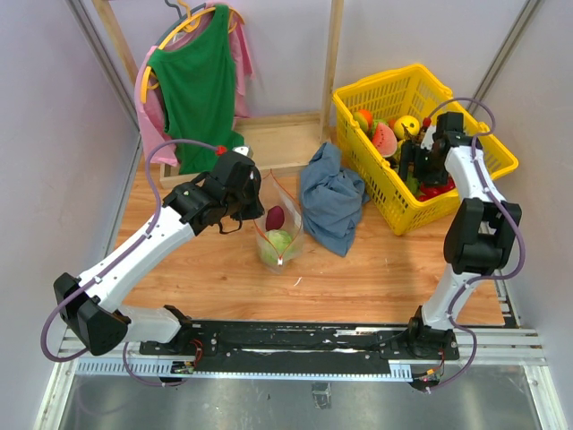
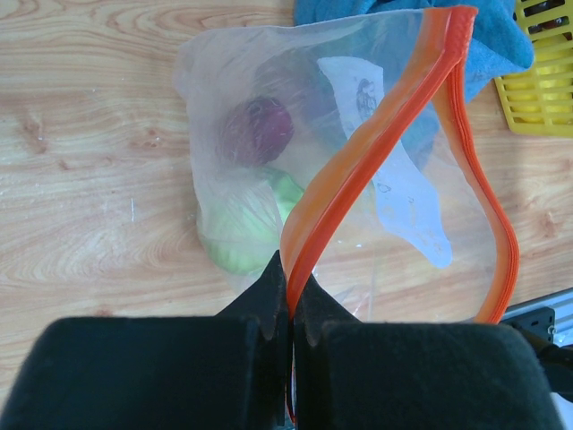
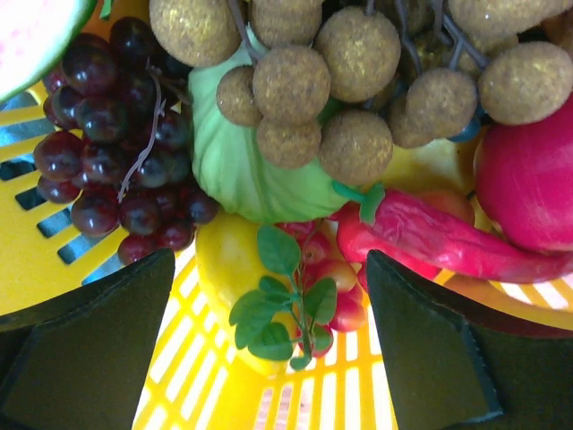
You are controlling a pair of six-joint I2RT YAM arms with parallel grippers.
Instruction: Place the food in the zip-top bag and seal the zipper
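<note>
The clear zip top bag (image 2: pixel 235 81) has an orange zipper rim and its mouth gapes. Inside it lie a purple round food item (image 2: pixel 260 131) and a pale green one (image 2: pixel 240 226). My left gripper is shut on the bag's orange rim, keeping the bag upright on the table. Over in the yellow basket, my right gripper hangs open above the food. Between and just beyond its fingers are a yellow fruit (image 3: pixel 219 260) and a leafy green sprig (image 3: pixel 285 300) over small red fruits (image 3: pixel 345 312). Nothing is gripped there.
The yellow basket (image 1: pixel 372 179) also holds grapes (image 3: pixel 112 125), brown round fruits (image 3: pixel 291 85), a green cabbage-like item (image 3: pixel 260 184) and a red pepper (image 3: pixel 439 237). A blue cloth (image 1: pixel 331 202) lies between bag and basket. Bare table shows in front.
</note>
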